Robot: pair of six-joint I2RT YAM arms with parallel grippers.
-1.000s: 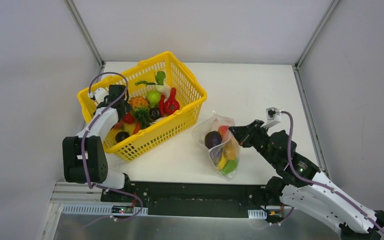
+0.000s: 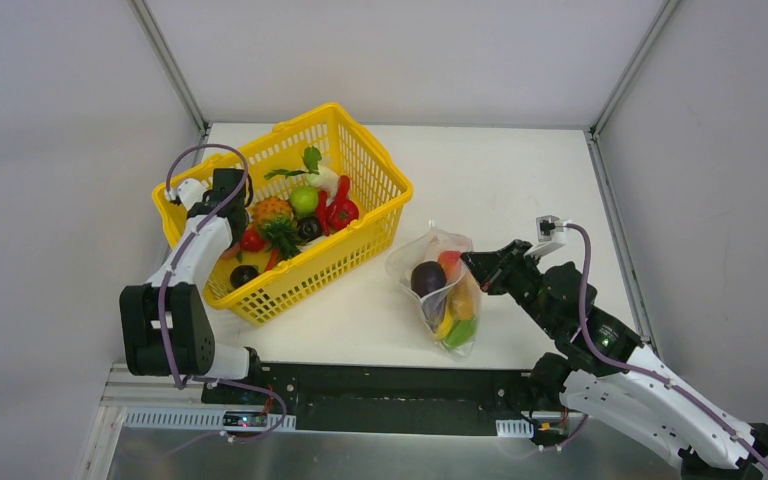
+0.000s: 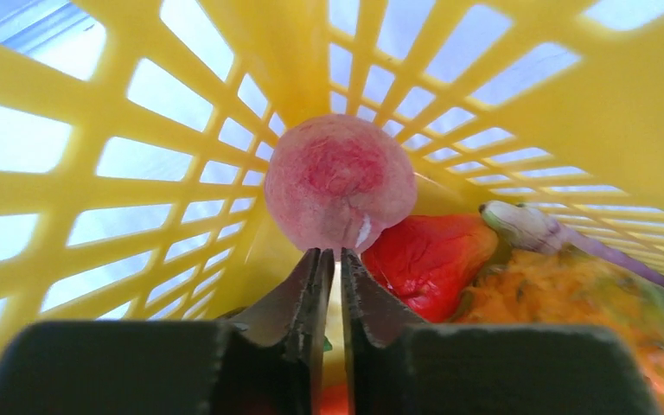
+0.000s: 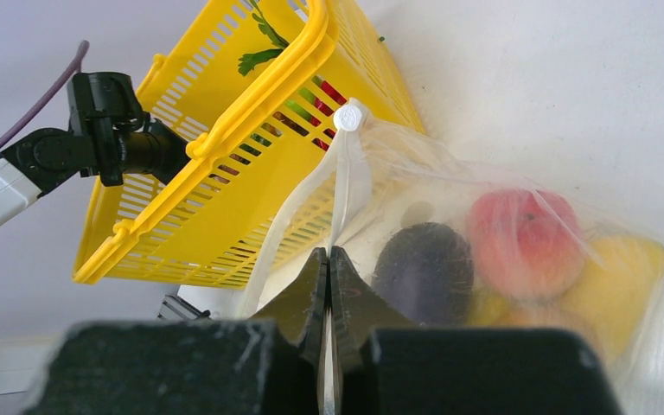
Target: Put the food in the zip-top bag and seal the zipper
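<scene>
My left gripper is down inside the yellow basket point(image 2: 400, 190), its fingers slightly open with a narrow gap and nothing between them. Beyond its tips, a pinkish round fruit point(image 3: 337, 173) rests in the basket corner beside a red pepper-like piece point(image 3: 432, 264). The clear zip top bag point(image 4: 450, 181) lies on the table holding a dark purple fruit point(image 2: 427, 279), a peach point(image 4: 523, 242), and yellow and green items. My right gripper is shut on the bag's mouth edge. A white slider point(image 4: 348, 118) shows on the bag's zipper.
More food stays in the basket, including a pineapple point(image 2: 275, 225), a green apple point(image 2: 303, 200) and a red pepper point(image 2: 342, 213). Basket walls surround the left gripper closely. Bare table point(image 2: 510, 170) lies behind and right of the bag.
The left arm has shifted slightly inside the basket, a little toward the left, and basket contents have moved slightly. The right arm and bag have barely moved.
</scene>
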